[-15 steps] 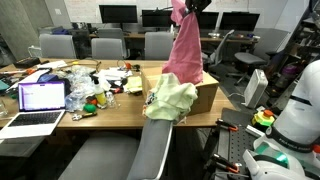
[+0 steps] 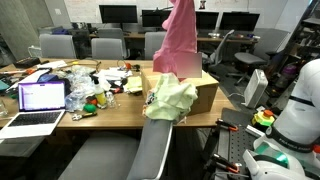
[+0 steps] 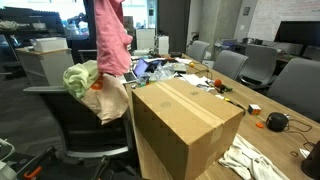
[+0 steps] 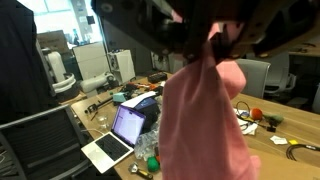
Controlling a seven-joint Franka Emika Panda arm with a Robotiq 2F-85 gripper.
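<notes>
A long pink cloth (image 2: 180, 42) hangs from above, reaching the upper edge of exterior view 1. In the wrist view my dark, blurred gripper is shut on the bunched top of this cloth (image 4: 203, 125), which spreads downward below the fingers. Exterior view 2 has the same cloth (image 3: 112, 40) hanging in front of the table, its lower end near a peach-coloured cloth (image 3: 106, 98) and a pale green cloth (image 3: 80, 77) draped on the chair. The gripper itself is out of frame in exterior view 1.
A large cardboard box (image 3: 190, 115) stands on the table's near end, with white cloth (image 3: 250, 160) beside it. A laptop (image 2: 41, 100), bags and small tools clutter the table. The office chair (image 2: 150, 150) stands in front.
The pink cloth has risen and swung somewhat left in exterior view 1, hanging straighter. The green cloth stays put.
</notes>
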